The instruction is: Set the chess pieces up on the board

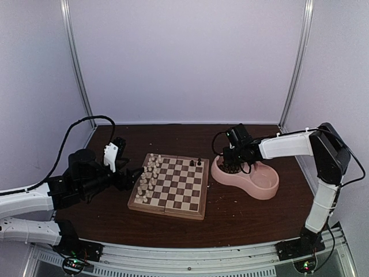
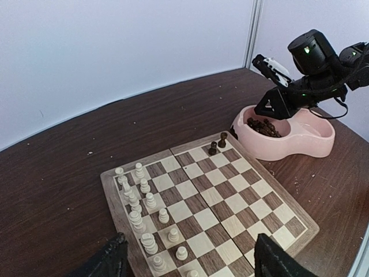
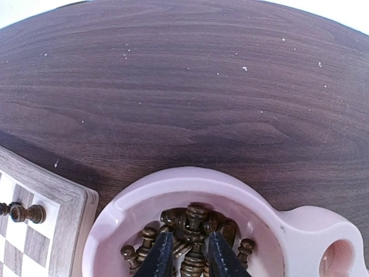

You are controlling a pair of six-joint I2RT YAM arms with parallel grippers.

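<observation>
White pieces [image 2: 150, 199] stand in two columns along the left side of the chessboard [image 1: 184, 187]. Two dark pieces [image 2: 222, 139] stand upright at its far right corner. More dark pieces [image 3: 147, 235] lie jumbled in the pink bowl [image 3: 101, 242]. Down in that bowl, my right gripper is partly open, its fingers [image 3: 163, 254] on either side of a dark piece [image 3: 196, 216]; a gap shows beside it, and no grip on it can be made out. My left gripper is open and empty, near the white pieces' side of the board.
The bowl's second compartment [image 1: 264, 180] is empty. Dark wooden table [image 1: 173, 135] lies bare behind the board and in front of it. The bowl stands close to the board's right edge.
</observation>
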